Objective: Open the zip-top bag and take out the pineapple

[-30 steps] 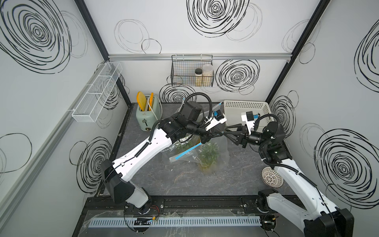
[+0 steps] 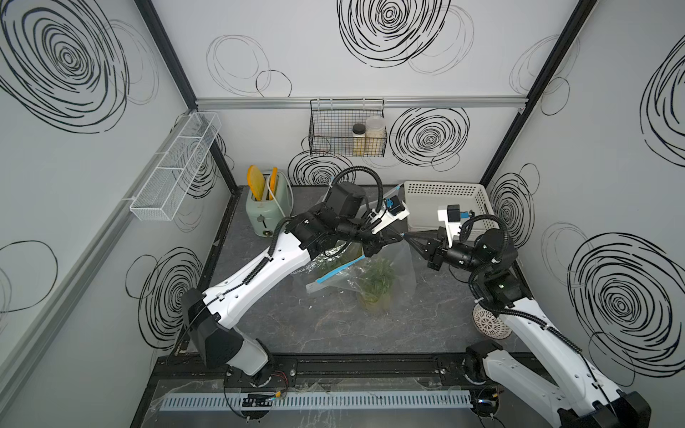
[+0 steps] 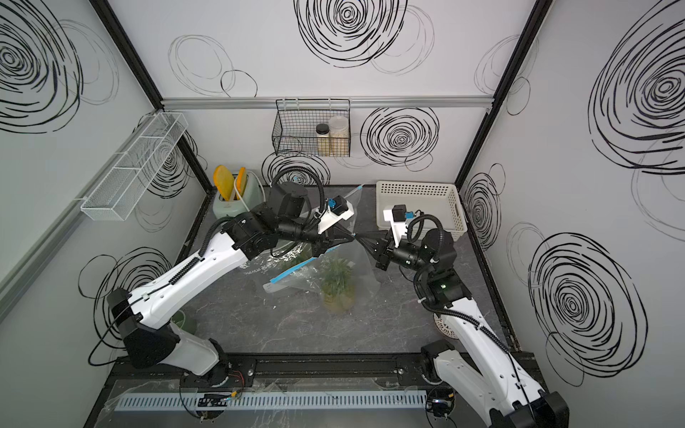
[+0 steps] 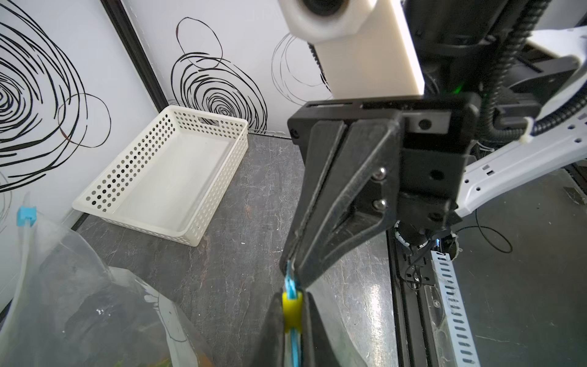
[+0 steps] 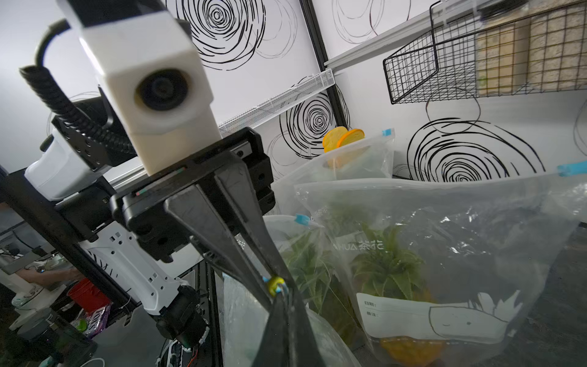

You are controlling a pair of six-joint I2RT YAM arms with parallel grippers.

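Observation:
The clear bag with the blue zip strip [image 2: 341, 269] stands mid-table, green pineapple leaves [image 2: 378, 276] showing through its plastic. Its yellow slider [image 4: 293, 310] sits between the fingers of my left gripper, which is shut on it. Opposite, tip to tip, my right gripper is shut, with the thin blue strip emerging right at its fingertips. In the right wrist view the right gripper's own fingers [image 5: 287, 336] hide most of that pinch. The pineapple's body is blurred by the plastic in both top views.
Another clear bag with a pineapple [image 5: 391, 269] stands alongside, and a further bag [image 5: 345, 168] behind. A white perforated basket [image 2: 442, 207] is at the back right, a green toaster [image 2: 268, 207] at back left. The front table is bare except for a small round white basket at the right and a green pot at the left.
My right gripper's fingers, spread apart one second ago, are now together. The right arm has shifted slightly to the right; the bag's plastic has shifted a little with it.

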